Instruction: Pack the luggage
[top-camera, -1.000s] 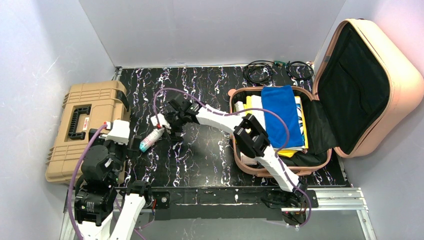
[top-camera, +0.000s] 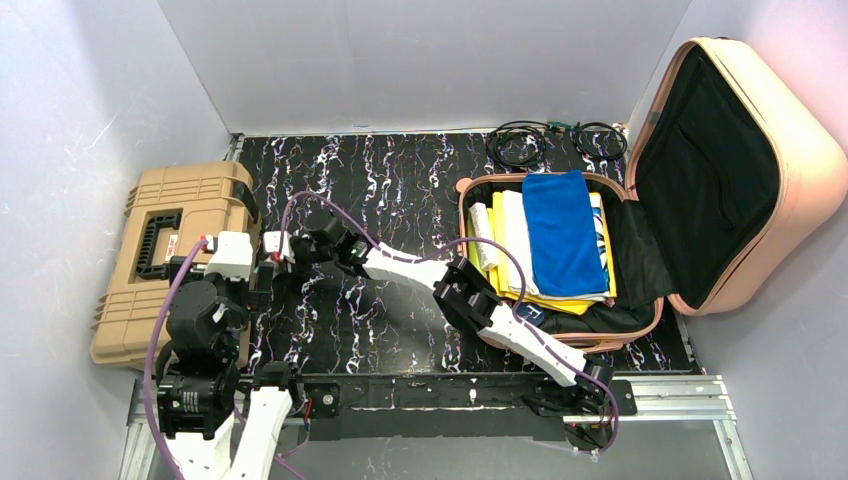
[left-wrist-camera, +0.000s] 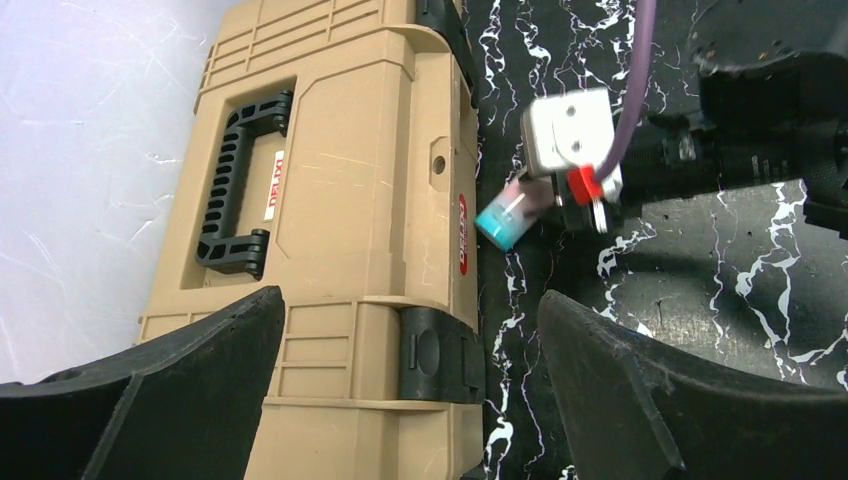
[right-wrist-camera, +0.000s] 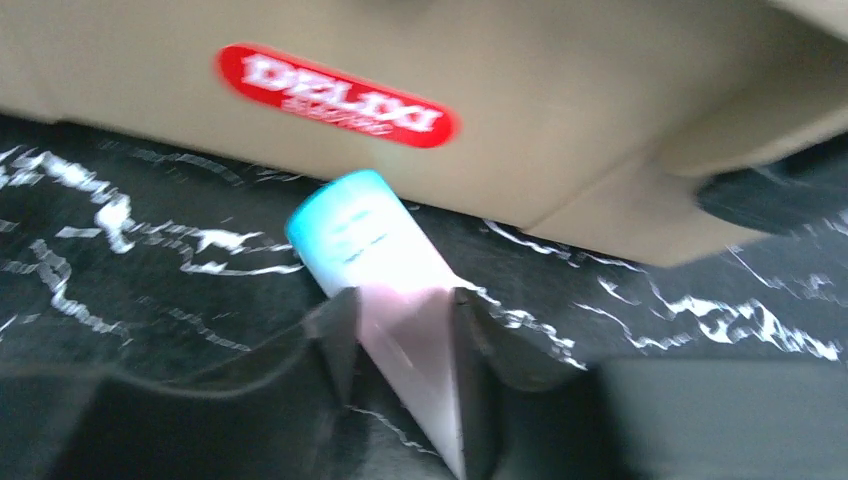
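A white bottle with a turquoise end (right-wrist-camera: 345, 235) lies on the dark marbled table, close to the tan case. My right gripper has its two fingers on either side of the bottle, holding it. In the left wrist view the bottle's turquoise end (left-wrist-camera: 507, 222) sticks out from under that gripper. My left gripper is open above the tan case (left-wrist-camera: 340, 190), holding nothing. The open pink suitcase (top-camera: 640, 338) on the right holds a blue cloth (top-camera: 565, 230) over folded white and yellow items.
The tan case (top-camera: 180, 200) with its black handle fills the table's left side, right beside the bottle. Black coiled cables (top-camera: 517, 145) lie behind the suitcase. The suitcase lid (top-camera: 725, 180) stands open at the right. The table's middle is clear except for my right arm.
My right gripper has moved left, bringing along the bottle, which the arm now mostly hides in the top view. My left gripper has shifted slightly.
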